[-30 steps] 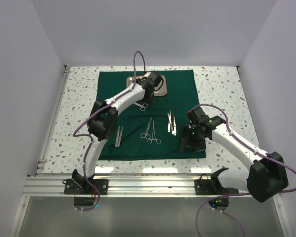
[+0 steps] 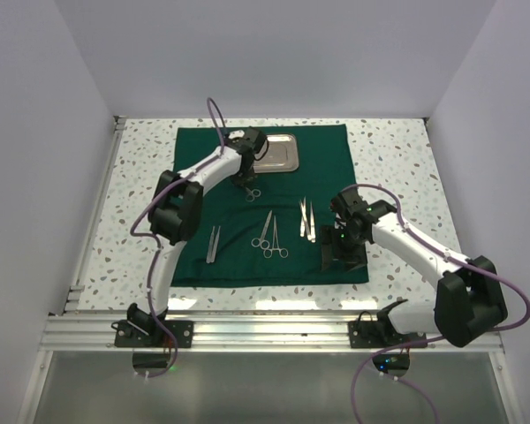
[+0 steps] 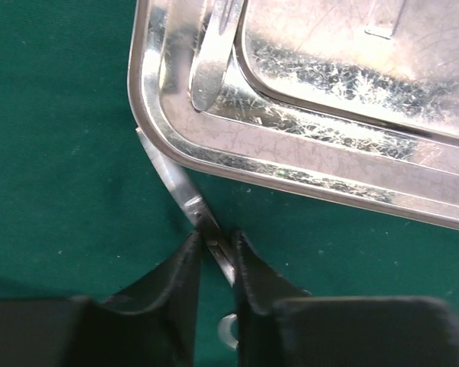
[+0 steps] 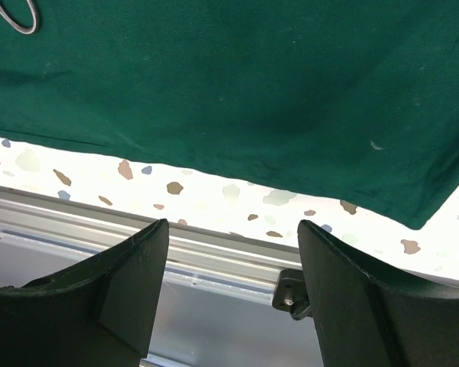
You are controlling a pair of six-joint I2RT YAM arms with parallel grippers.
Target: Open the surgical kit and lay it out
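My left gripper is down at the front-left edge of the steel tray (image 3: 291,176), its fingertips closely around the shank of a scissor-like instrument (image 3: 168,172) on the green cloth (image 3: 61,153); whether it grips is unclear. The instrument's rings (image 2: 256,193) show just below the tray in the top view. A flat metal piece (image 3: 211,69) lies in the tray. Other instruments lie in rows: tweezers (image 2: 213,245), ringed clamps (image 2: 276,239), knives (image 2: 307,221). My right gripper stands open over the cloth's front-right edge, with nothing between its fingers.
The speckled table (image 2: 397,150) is bare right and left of the cloth, with a metal rail (image 4: 214,252) along the front edge. The cloth's middle left has free room.
My left gripper has moved leftward along the tray's front to the instrument there. The right arm has shifted slightly, its gripper staying over the cloth's front-right part.
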